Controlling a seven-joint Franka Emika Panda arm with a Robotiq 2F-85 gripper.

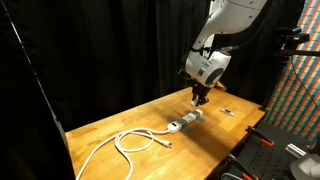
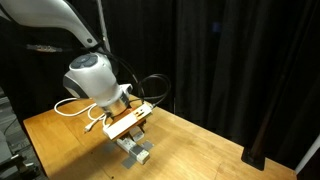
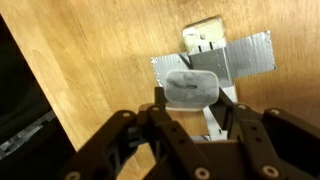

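Observation:
A small pale, oval-faced block point(image 3: 192, 89) sits between the fingertips of my gripper, which is shut on it. In the wrist view it hides part of a white power strip point(image 3: 204, 36) lying beneath it, held to the table by grey tape point(image 3: 250, 54). Exterior view 1 has the gripper point(image 1: 198, 101) above the table, near the right end of the strip point(image 1: 184, 122). From the other side, the strip point(image 2: 134, 152) shows below the gripper; the exact gap between block and strip is hard to tell.
A white cable point(image 1: 121, 147) curls over the left part of the wooden table point(image 1: 100, 128). Small light items point(image 1: 228, 112) lie to the right of the gripper. Black curtains hang behind. In exterior view 2 the table's right side is clear.

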